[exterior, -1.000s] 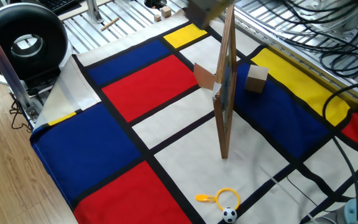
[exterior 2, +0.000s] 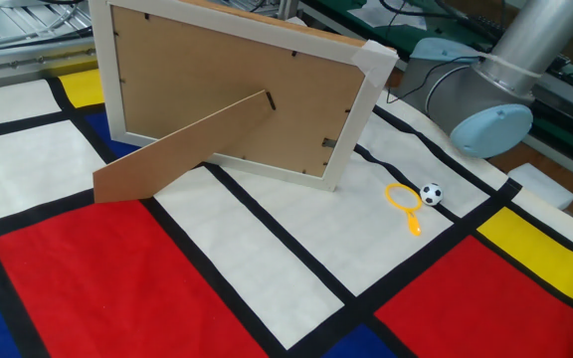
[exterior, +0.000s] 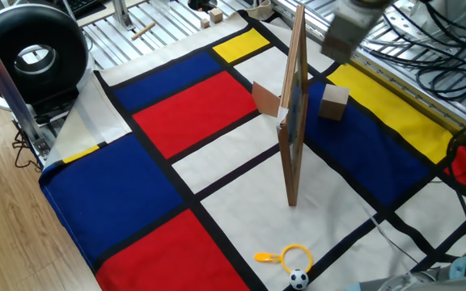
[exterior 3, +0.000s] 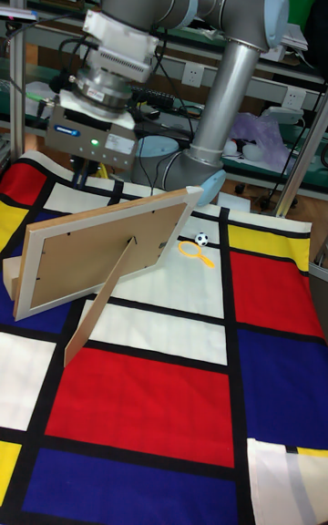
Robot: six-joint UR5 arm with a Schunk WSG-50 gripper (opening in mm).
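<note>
My gripper (exterior: 340, 47) hangs blurred at the top right of exterior view 1, above the far side of the cloth and to the right of the picture frame's top. Whether its fingers are open or shut does not show. Exterior view 3 has the gripper body behind the frame, its lower end dark and hard to make out. The picture frame (exterior 2: 237, 89) stands on its edge, leaning on a cardboard back stand (exterior 2: 182, 154). Beside its front face sits a wooden cube (exterior: 334, 103) on blue cloth. A yellow magnifier-like ring with a handle (exterior 2: 413, 225) lies by a small soccer ball (exterior 2: 432, 194).
The cloth (exterior: 192, 113) has red, blue, yellow and white blocks with black bands. Small wooden blocks (exterior: 216, 15) lie on the slatted surface beyond it. Black cables (exterior: 435, 56) crowd the right side. The cloth's red and blue area left of the frame is clear.
In exterior view 1 my gripper has moved right, from left of the frame's top, past it, to its right side. The cable at the right edge shifted too. Objects on the cloth stayed put.
</note>
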